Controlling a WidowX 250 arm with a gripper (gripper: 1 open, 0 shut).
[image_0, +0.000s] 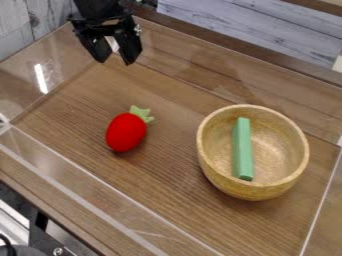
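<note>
A black robot arm reaches in from the top left, its gripper (110, 52) hanging open over the back-left of the wooden table, with nothing seen between its fingers. Below it, toward the middle left, lies a red object with a green leafy top, like a strawberry (126, 133). On the right is a yellow bowl (286, 165) with a long light-green stick (242, 148) lying inside it.
The wooden table (174, 205) is mostly bare, with free room at the centre, back and front. Light edges run along the left and right sides. A dark cable shows at the bottom-left corner.
</note>
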